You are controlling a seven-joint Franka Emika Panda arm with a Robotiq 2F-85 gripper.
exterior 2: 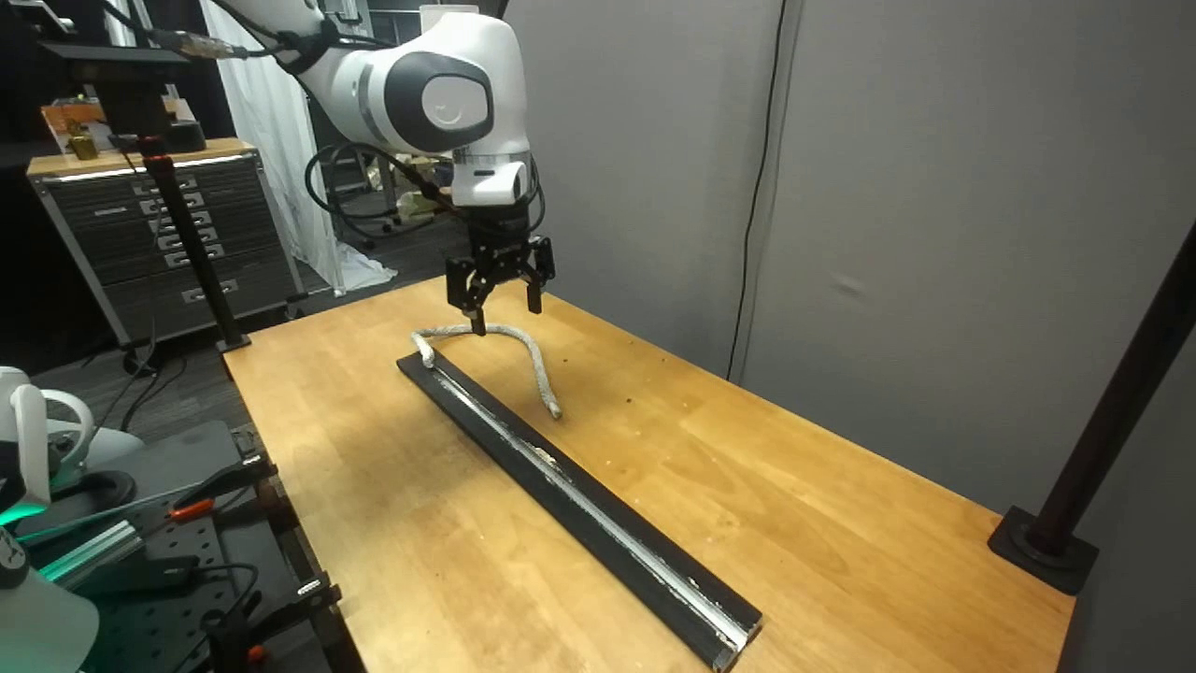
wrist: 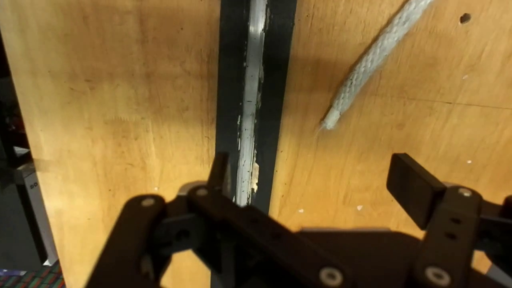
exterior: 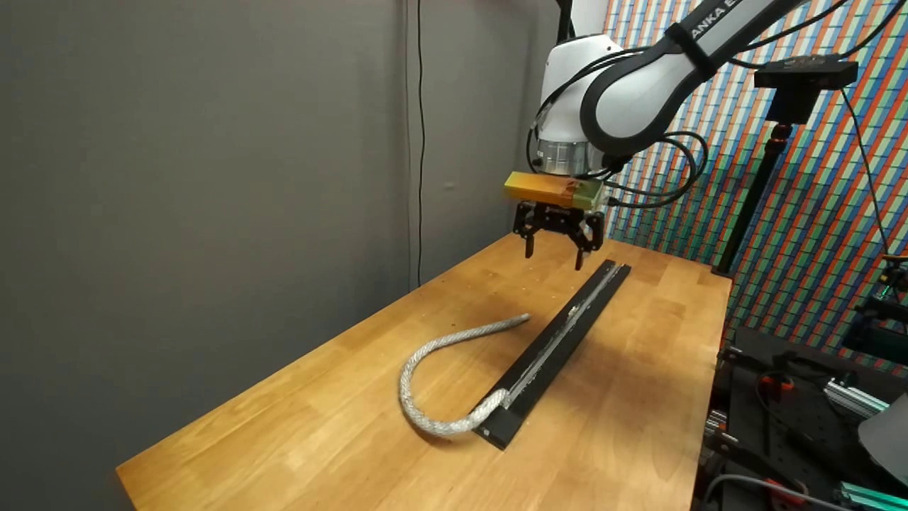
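Note:
A grey braided rope [exterior: 414,365] lies in a curve on the table. One end rests on the near end of a long black strip [exterior: 535,387] with a pale groove down its middle; the other end lies loose on bare wood. In the wrist view that loose rope end [wrist: 338,106] is ahead of my fingers, right of the black strip [wrist: 273,96]. My gripper [exterior: 555,253] hangs above the table near the strip's far part, its fingers spread wide with nothing between them. Exterior view 2 shows the gripper [exterior 2: 505,319] and the curved rope [exterior 2: 535,361] too.
A grey wall [exterior: 255,170] runs along one long side of the table [exterior: 613,409]. Black camera posts [exterior: 753,196] [exterior 2: 1104,415] stand at its end. Equipment clutters the area beyond the other long side. Bare wood surrounds the strip.

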